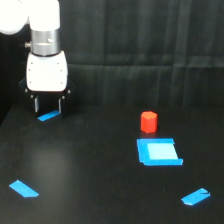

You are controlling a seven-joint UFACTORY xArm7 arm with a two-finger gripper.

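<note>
A small red block stands on the black table, right of the middle. Just in front of it lies a white square edged with blue tape. My gripper hangs at the far left, well away from the block. Its two dark fingers are spread apart, and nothing shows between them but the table and a strip of blue tape behind or below.
Blue tape strips mark the table at the front left, a strip, and at the front right, another strip. A black curtain closes off the back. Between gripper and block the surface is clear.
</note>
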